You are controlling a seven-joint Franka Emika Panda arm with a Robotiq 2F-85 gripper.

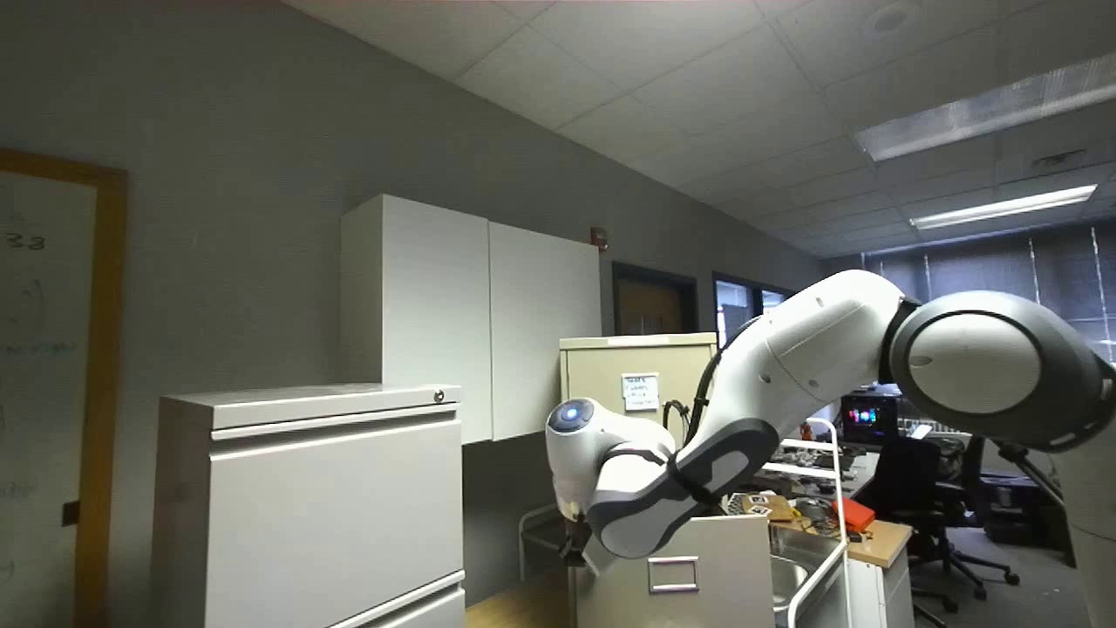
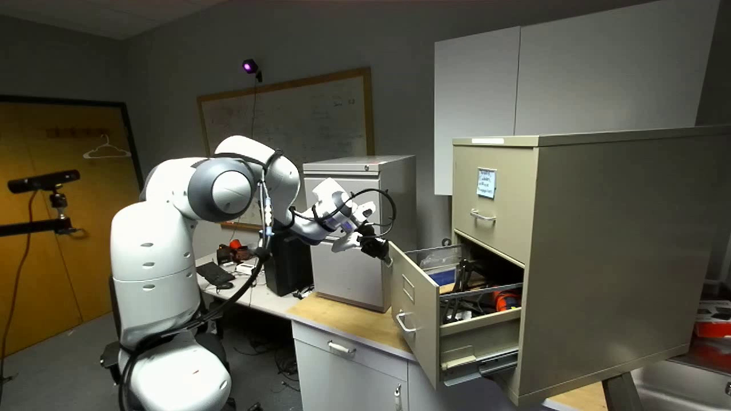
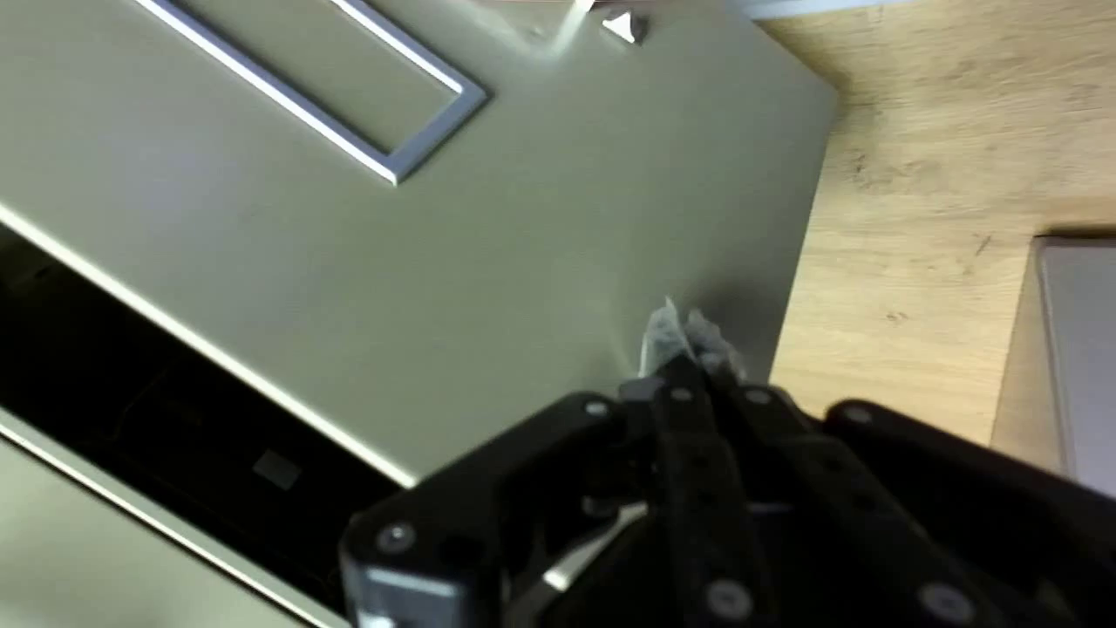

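A beige filing cabinet (image 2: pixel 497 226) has its lower drawer (image 2: pixel 418 308) pulled out, with tools and other items inside. My gripper is shut at the upper left part of the drawer front, close to its side edge. Nothing shows between the pale fingertips, which lie against or very near the drawer's face; contact cannot be told. In the second exterior view the dark gripper (image 2: pixel 384 252) is at the drawer front's top corner. The drawer's handle (image 2: pixel 405 322) is lower down, apart from the gripper.
A grey cabinet (image 2: pixel 349 267) stands close behind the gripper on the wooden countertop (image 2: pixel 363 321). A bare strip of counter lies between it and the drawer. White wall cabinets (image 1: pixel 544 324) hang above.
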